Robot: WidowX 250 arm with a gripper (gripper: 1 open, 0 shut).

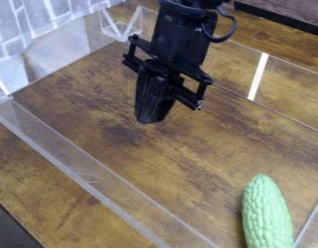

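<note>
My black gripper [151,108] hangs above the wooden board [136,170] in the upper middle of the camera view, pointing down. Its fingertips look drawn together, with nothing visible between them. A pale green, bumpy vegetable, like a bitter melon [266,213], lies at the lower right, well apart from the gripper.
Clear plastic strips [84,172] border the work area on the left and right. A white curtain or cloth [43,34] is at the top left. The middle of the board is bare.
</note>
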